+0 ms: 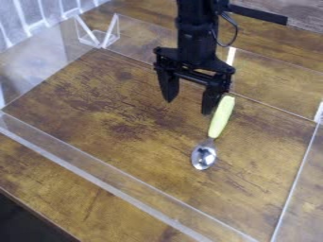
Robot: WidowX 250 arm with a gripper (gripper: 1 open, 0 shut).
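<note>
My black gripper (pixel 190 90) hangs over the wooden surface in the upper middle, open, its two fingers spread wide apart. Just right of and below its right finger lies a spoon with a pale yellow-green handle (pixel 220 117) and a shiny metal bowl (pixel 203 156) pointing toward the front. The handle's far end is close to the right finger; whether they touch I cannot tell.
Clear plastic walls (pixel 115 191) border the wooden work area (pixel 101 123). A white bracket (pixel 98 33) stands at the back left and a white strip lies behind the gripper on the right. The left and front of the surface are clear.
</note>
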